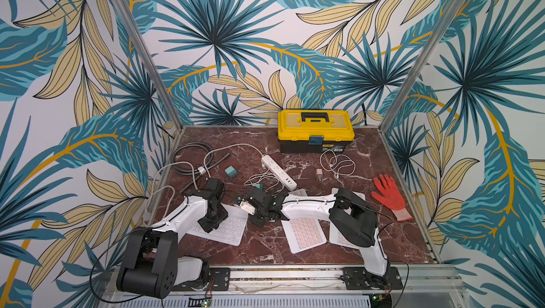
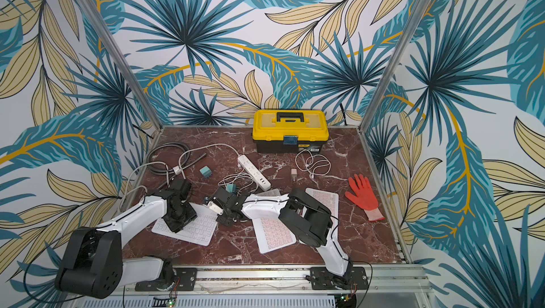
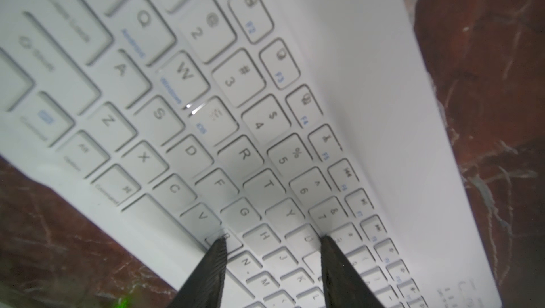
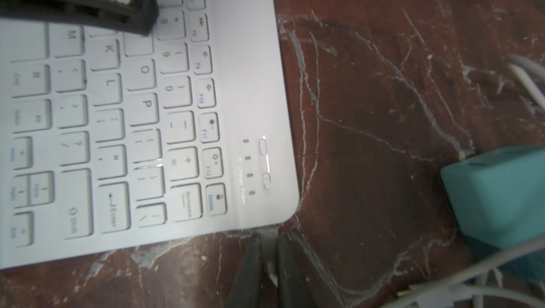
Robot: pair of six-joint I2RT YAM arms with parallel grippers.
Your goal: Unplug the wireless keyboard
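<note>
The white wireless keyboard (image 1: 224, 234) lies on the marble table at front left, keys up. My left gripper is low over the middle of its keys, fingers apart, part open with keys showing between them. My right gripper is at the keyboard's end near the power switches, fingers together; a small pale connector-like piece shows behind their tips, and I see nothing clearly held. A teal block (image 4: 494, 194) and white cables (image 4: 522, 81) lie beside that end.
Two pink-keyed keyboards (image 1: 303, 234) lie under and beside the right arm. A power strip (image 1: 278, 173), coiled cables, a yellow toolbox (image 1: 315, 126) at the back and a red glove (image 1: 389, 194) at the right surround them.
</note>
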